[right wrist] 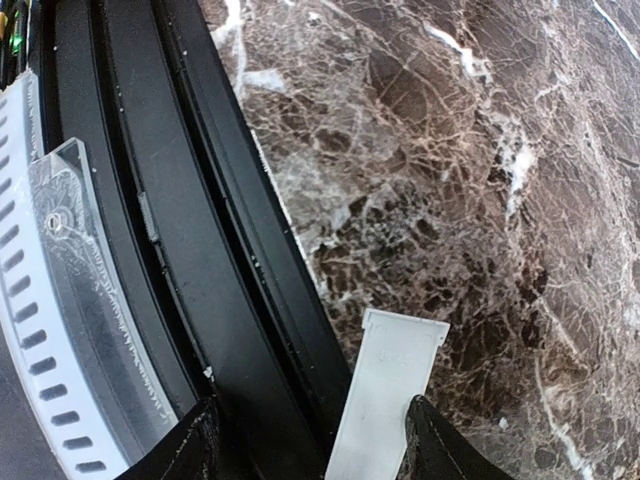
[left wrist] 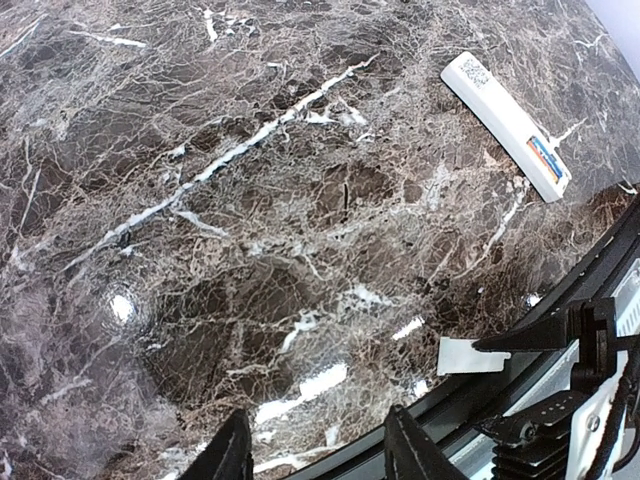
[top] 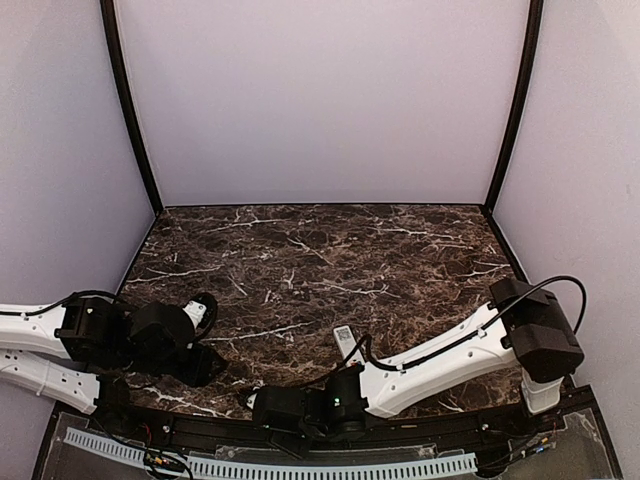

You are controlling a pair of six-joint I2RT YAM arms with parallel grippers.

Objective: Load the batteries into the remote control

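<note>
A long white box with a QR code and coloured label lies on the marble table, partly behind my right arm in the top view. A flat light-grey plastic piece, like a battery cover, sits between my right gripper's fingertips at the table's front edge, also visible in the left wrist view; whether it is held is unclear. My left gripper stands open over bare marble at the front left, nothing between its fingers.
The black front rail and slotted white strip run along the near edge. The back and middle of the table are clear. My right arm spans the front right.
</note>
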